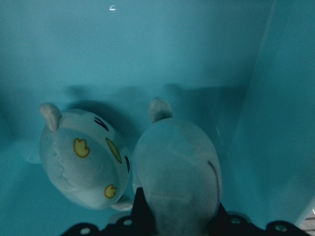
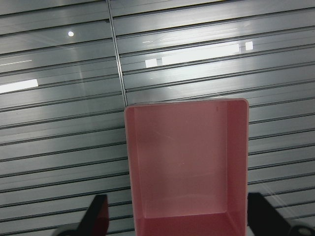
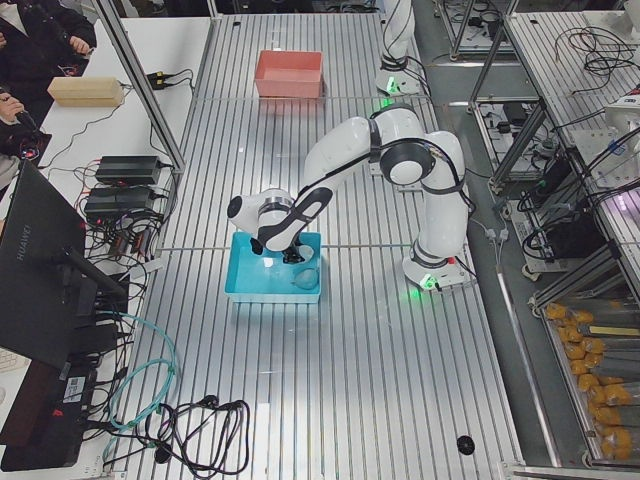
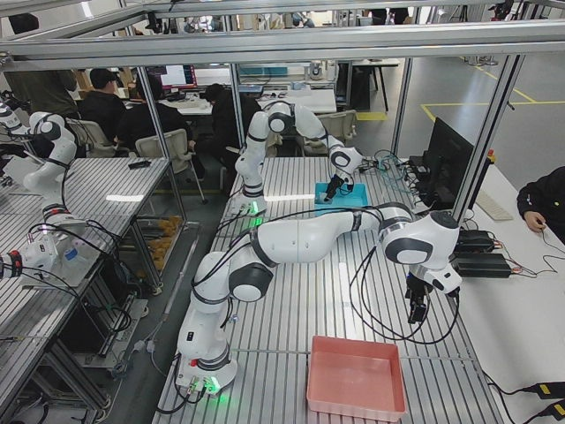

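My left gripper is down inside the blue bin (image 3: pixel 245 285), its fingers on either side of a pale blue plush toy (image 1: pixel 174 162); whether they are closed on it I cannot tell. A second pale plush (image 1: pixel 83 162) with yellow and green patches lies beside it on its side in the left wrist view. My right gripper hangs above the pink bin (image 2: pixel 179 162), which is empty; its fingers stand wide apart at the frame's lower edges, open.
A monitor (image 3: pixel 40 310), black boxes and cables line the left side. Coiled cables (image 3: pixel 200 440) lie on the slatted table (image 3: pixel 350 380) at the front left. The table between the two bins is mostly clear.
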